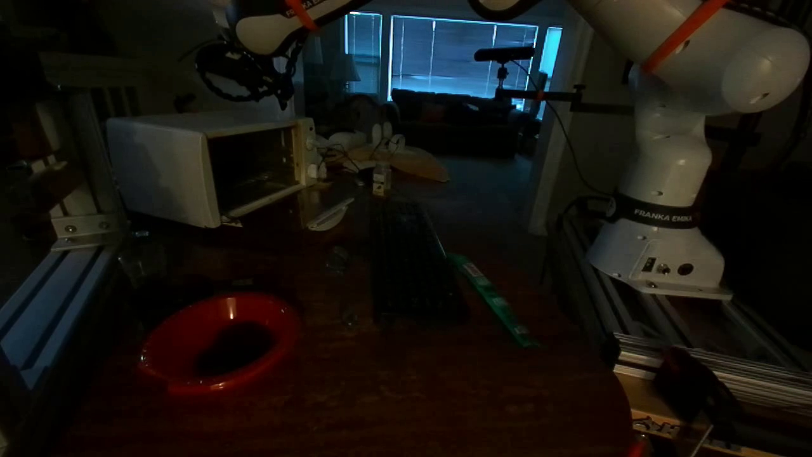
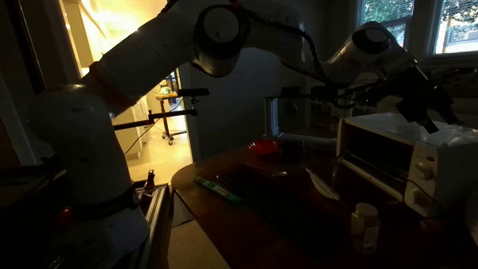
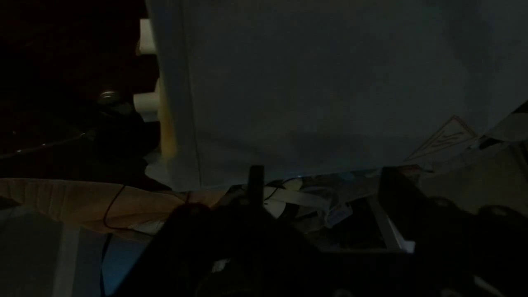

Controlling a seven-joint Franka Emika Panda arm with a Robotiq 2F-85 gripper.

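My gripper (image 2: 441,121) hangs above the top of the white toaster oven (image 2: 437,170), near its knob side. In the wrist view the dark fingers of the gripper stand apart, and nothing shows held between them. The oven's pale top (image 3: 321,89) fills the upper part of that view, with a warning triangle (image 3: 448,136) near one corner. Below the fingertips, past the oven's edge, lies a dim jumble with a white strap-like piece (image 3: 302,198). In exterior view 1 the gripper (image 1: 283,99) is dark, and its finger gap is hard to make out there.
On the table are a red bowl (image 1: 175,365) with something dark inside, a black keyboard (image 1: 415,263), a green packet (image 1: 491,297), a white plate-like piece (image 1: 331,217) and a clear bottle (image 2: 365,226). The room is very dark.
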